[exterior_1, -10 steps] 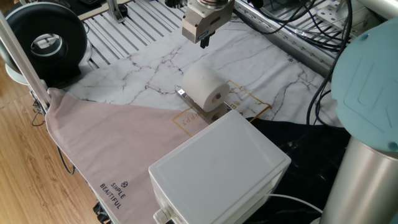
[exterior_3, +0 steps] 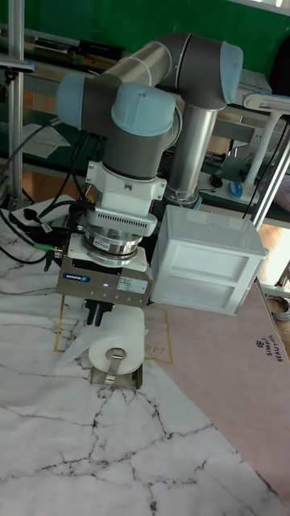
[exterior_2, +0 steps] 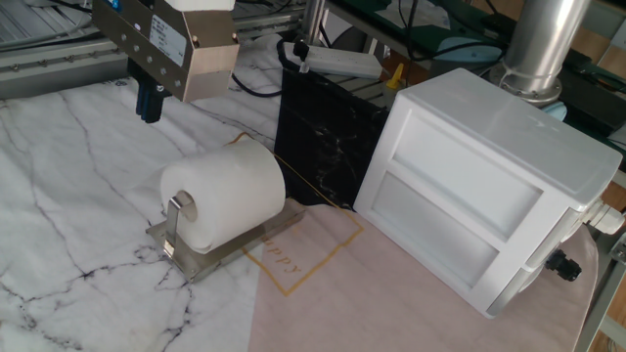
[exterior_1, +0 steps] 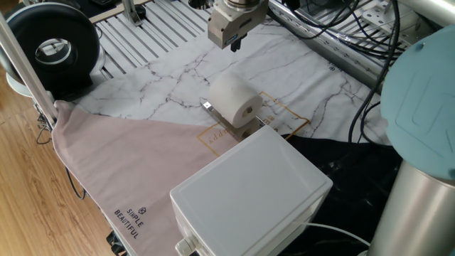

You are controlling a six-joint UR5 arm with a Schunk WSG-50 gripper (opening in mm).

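A white paper roll (exterior_2: 230, 196) lies on its side on a metal holder (exterior_2: 201, 264), whose bent upright reaches the roll's core. My gripper (exterior_2: 149, 106) hangs above the cloth, clear of the roll, to its upper left in exterior view 2. Its dark fingers (exterior_2: 147, 98) point down close together, and nothing shows between them. From exterior view 3 the gripper (exterior_3: 97, 320) overlaps the top of the roll (exterior_3: 129, 339). A pale flap (exterior_3: 79, 346) shows at the roll's left there; whether it is loose paper is hard to tell.
A white two-drawer box (exterior_1: 252, 188) stands close to the holder. Marble-patterned cloth (exterior_1: 163, 92) and a pink section (exterior_1: 128, 156) cover the table, with open room on both. Black cables (exterior_1: 387, 71) run along the far right, and a black round object (exterior_1: 60, 43) stands at the far left.
My gripper has shifted very slightly, and the arm's blue joint cap has moved a little at the right edge. The roll, holder and box look unmoved.
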